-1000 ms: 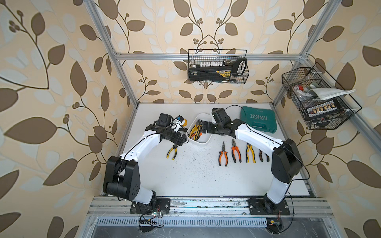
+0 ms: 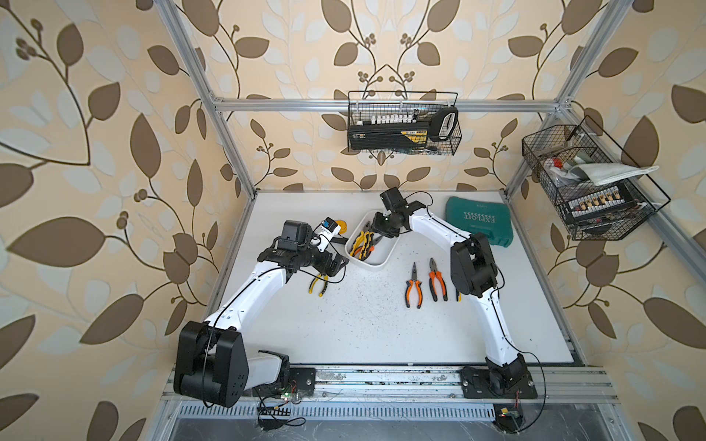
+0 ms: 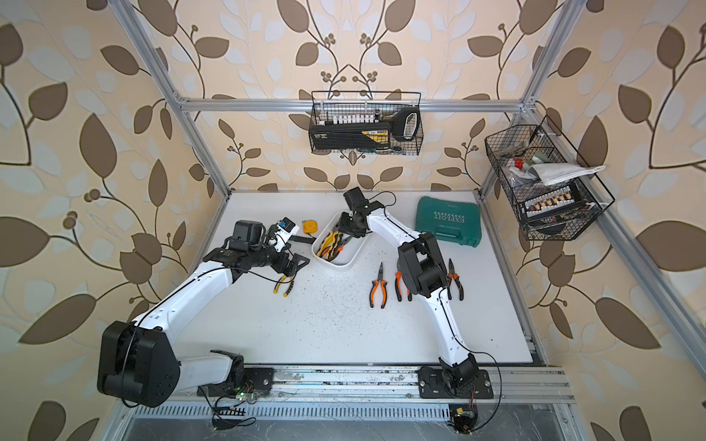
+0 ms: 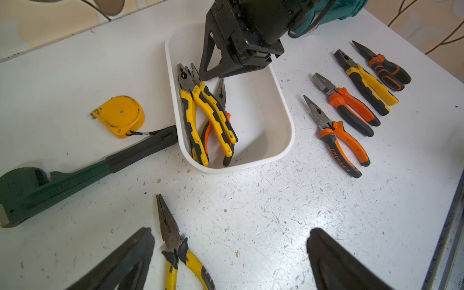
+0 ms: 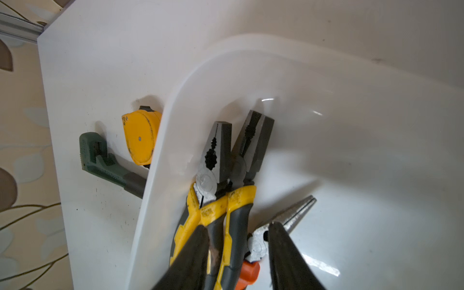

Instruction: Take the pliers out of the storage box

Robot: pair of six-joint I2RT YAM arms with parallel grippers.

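Note:
The white storage box [image 4: 285, 130] holds two yellow-black pliers [image 4: 212, 108] and, partly beneath them, orange-handled long-nose pliers [image 4: 221, 92]. My right gripper reaches into the box, open to a moderate gap; yellow-black handles and the long-nose pliers' joint appear between its fingers. Whether it touches them I cannot tell. In the left wrist view, the right fingertips [image 4: 205, 75] are close to the pliers' heads. My left gripper is wide open and empty, above the table in front of the box. Yellow-black long-nose pliers [image 4: 170, 236] lie below it.
A green pipe wrench [image 4: 72, 181] and a yellow tape measure [image 4: 120, 116] lie left of the box. Several pliers, including an orange pair [image 4: 333, 130], line the table to the right. A green case [image 2: 478, 220] stands at the back right. The front table area is otherwise clear.
My right gripper has moved left and farther back over the box, with its arm folding inward. The left arm has shifted slightly left. The visible pliers stay in place.

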